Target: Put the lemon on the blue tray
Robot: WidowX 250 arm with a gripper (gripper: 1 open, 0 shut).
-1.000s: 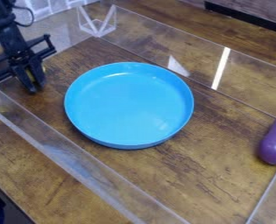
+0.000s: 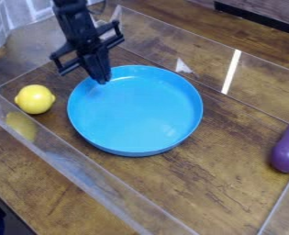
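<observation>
The yellow lemon (image 2: 35,99) rests on the wooden table, close to the clear wall and a short way left of the blue tray. Nothing lies on the round blue tray (image 2: 134,110), whose bare face fills the middle of the camera view. My black gripper (image 2: 97,75) hangs over the tray's far left rim, up and to the right of the lemon and apart from it. No object shows at its fingertips. They are small and dark here, so how far apart they stand is unclear.
Low transparent walls (image 2: 85,174) run along the near left side, with more clear edging at the back. A purple eggplant-like object (image 2: 286,147) lies at the right edge. Bare table (image 2: 214,174) is free right of the tray.
My gripper was at the far left, over the lemon, and has moved right to the tray's rim. The lemon, partly hidden before, now shows fully, slightly nearer the camera.
</observation>
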